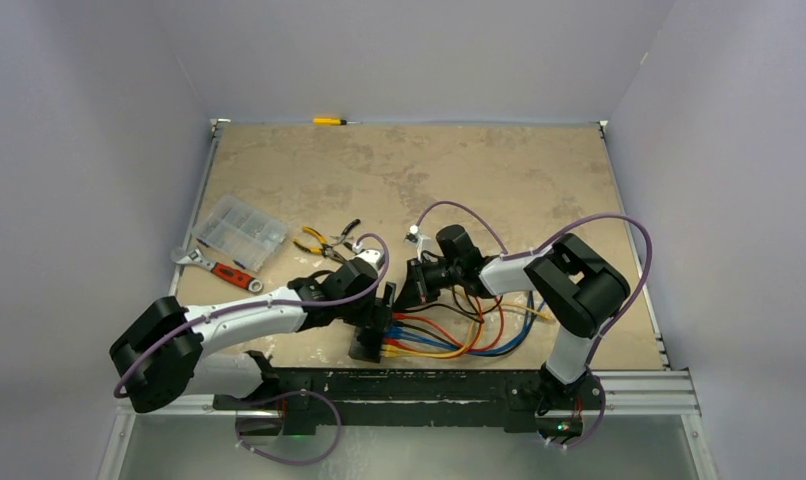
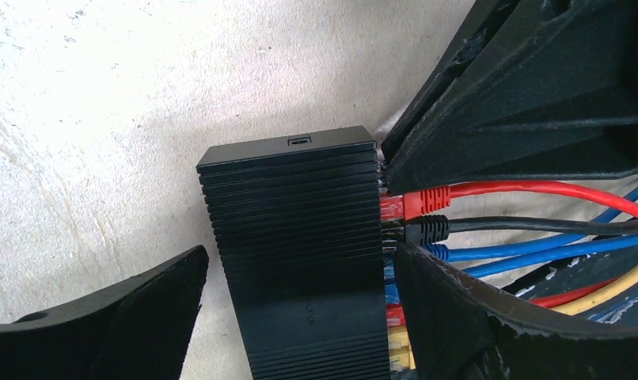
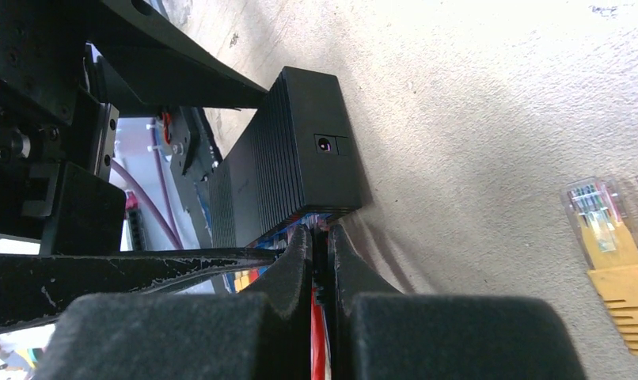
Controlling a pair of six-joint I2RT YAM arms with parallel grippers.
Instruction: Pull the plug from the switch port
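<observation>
The black switch lies on the table with red, black, blue and yellow plugs along one side, also visible in the right wrist view as a ribbed box (image 3: 316, 119). My left gripper is part open, its fingers either side of the switch's body in the left wrist view. My right gripper is shut on a plug at the end port, just beside the red plug (image 2: 415, 202); the plug itself is mostly hidden by the fingers.
A parts box (image 1: 241, 230), wrench (image 1: 229, 272) and pliers (image 1: 319, 240) lie on the left. Loose cables spread right of the switch. The back of the table is clear apart from a screwdriver (image 1: 329, 121) at its edge.
</observation>
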